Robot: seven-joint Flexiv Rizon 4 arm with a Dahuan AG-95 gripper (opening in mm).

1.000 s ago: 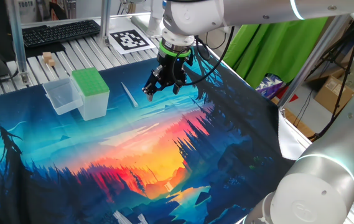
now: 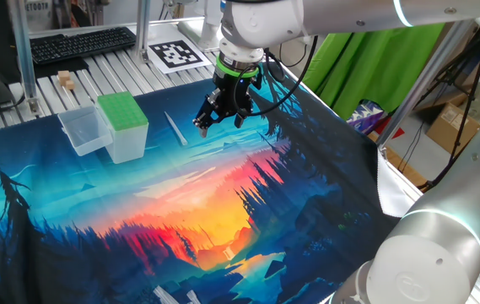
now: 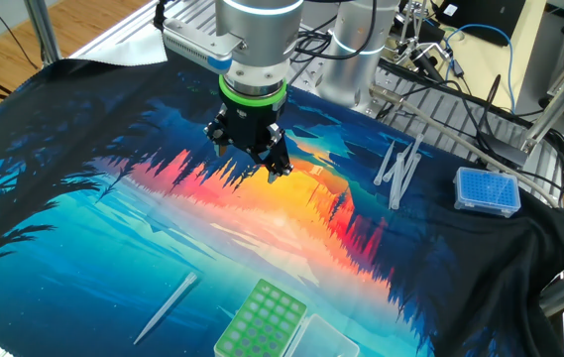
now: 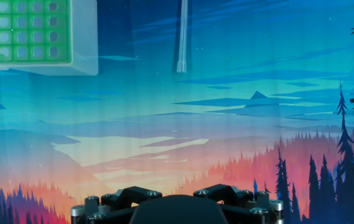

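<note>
My gripper (image 2: 221, 127) hangs above the printed cloth, its two fingers (image 4: 83, 211) spread wide and nothing between them. A single clear, slender plastic piece, like a pipette tip (image 2: 175, 128), lies on the blue part of the cloth. In the wrist view this tip (image 4: 182, 37) points up toward the top edge, ahead of the gripper and apart from it. A white box with a green grid top (image 3: 260, 317) stands near the lone tip, its clear lid (image 2: 86, 127) open to one side. Several similar clear tips (image 3: 400, 174) lie in a loose cluster near the robot's base.
A blue-topped rack box (image 3: 487, 188) stands by the cloth's edge, past the tip cluster. Beyond the cloth are a keyboard (image 2: 83, 46), a printed marker sheet (image 2: 177, 55) and small wooden blocks (image 2: 66, 80). The cloth's middle is clear.
</note>
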